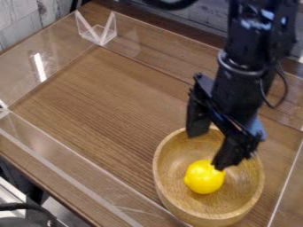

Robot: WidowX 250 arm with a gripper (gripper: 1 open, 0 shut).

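The black gripper [222, 133] is large in the right half of the view, over the wooden bowl [178, 177] and reaching down toward the yellow lemon in it. Its two fingers are spread apart, with nothing seen between them. The lemon rests in the lower middle of the bowl.
A clear wire-like holder [97, 27] stands at the back left. The wooden table [83, 106] is bare across the left and middle. Dark cables lie past the lower left edge.
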